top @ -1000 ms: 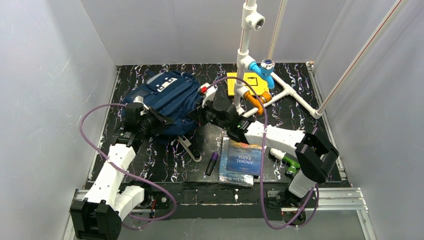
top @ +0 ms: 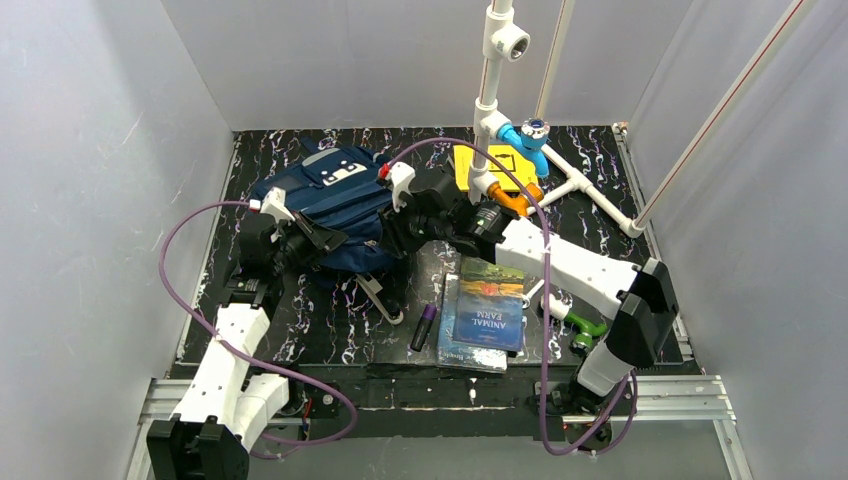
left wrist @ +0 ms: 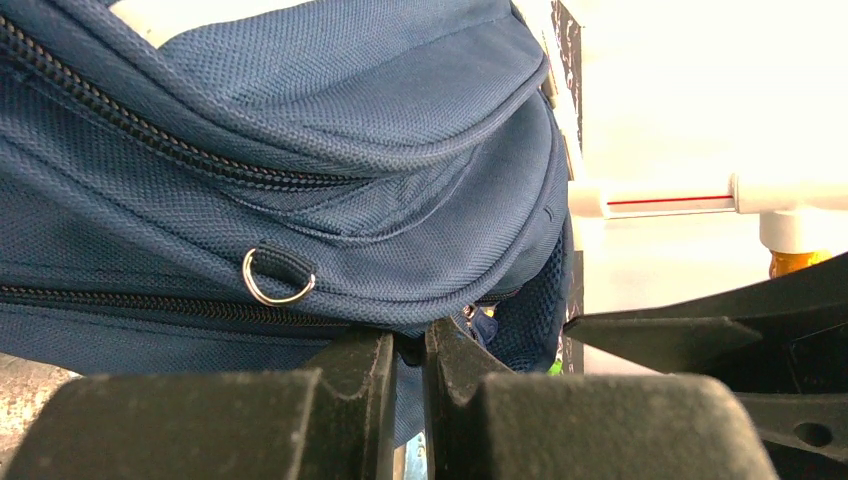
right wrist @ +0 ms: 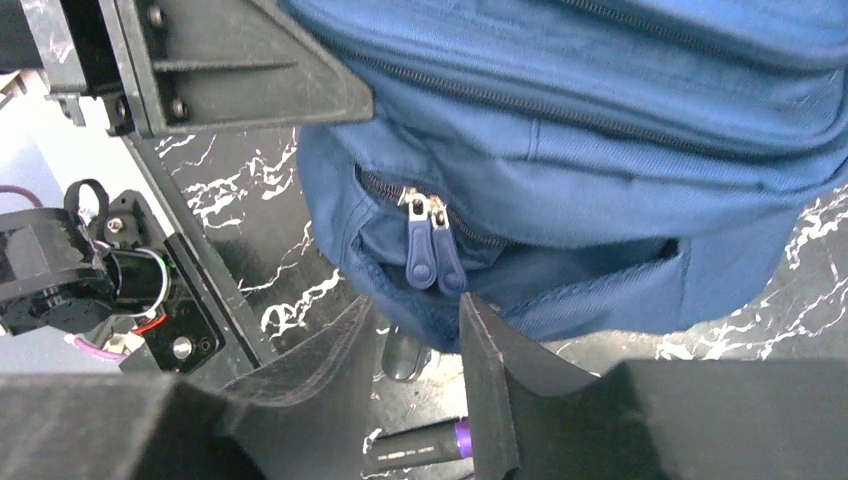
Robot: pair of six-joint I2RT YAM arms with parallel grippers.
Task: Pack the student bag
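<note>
The navy backpack [top: 335,200] lies at the left of the table, a front pocket [right wrist: 560,290] gaping. Two zipper pulls [right wrist: 432,245] hang side by side within that pocket. At the backpack's front edge, my left gripper is shut on the bag's fabric. My right gripper is part open at the pocket's lower rim, its fingers [right wrist: 480,350] below the zipper pulls; nothing shows gripped between them. A black marker with a purple cap [top: 424,327] and stacked books [top: 487,318] lie on the table. Behind the right arm is a yellow book [top: 490,165].
A white pipe stand with blue [top: 525,145] and orange [top: 515,200] fittings rises at the right behind the right arm. A grey-and-black item [top: 380,300] lies just below the backpack. Bare table shows at the front left.
My right gripper has opened partway and shifted slightly around the bag's right edge. The backpack's upper part has turned and sagged a little; the left gripper stays nearly in place.
</note>
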